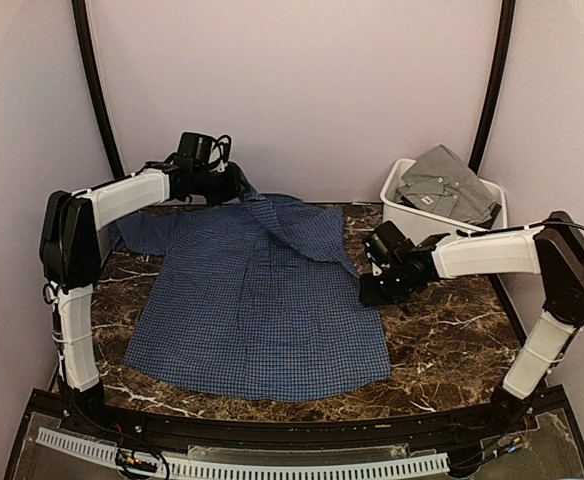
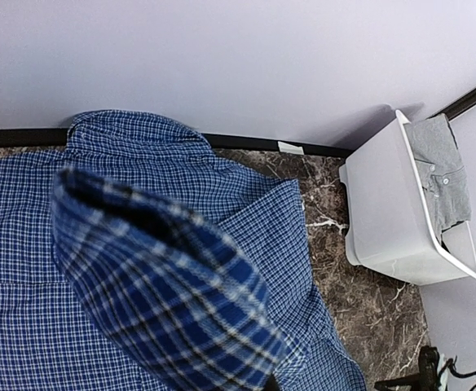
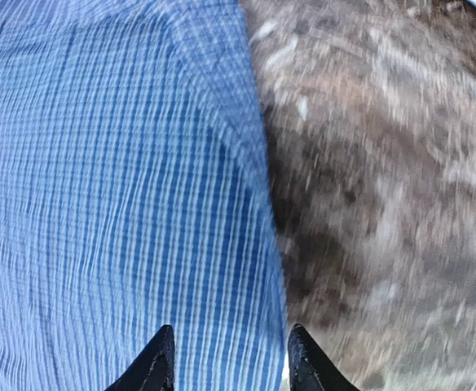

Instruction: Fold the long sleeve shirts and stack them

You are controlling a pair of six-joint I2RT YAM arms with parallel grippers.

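Note:
A blue checked long sleeve shirt [image 1: 252, 330] lies spread on the dark marbled table, hem toward the front. One sleeve [image 2: 173, 293] is lifted and runs slantwise over the upper body of the shirt. My left gripper [image 1: 240, 185] is shut on that sleeve above the collar area; cloth hides most of its fingers. At the shirt's right side edge, my right gripper stands open, one finger [image 3: 158, 358] over the cloth and the other just outside the edge. The other sleeve [image 1: 144, 232] extends at the far left, partly under the left arm.
A white bin [image 1: 437, 228] at the back right holds a folded grey shirt [image 1: 447, 188]. The back wall stands close behind the collar [image 2: 140, 134]. Bare table [image 1: 452, 350] lies to the right of the shirt.

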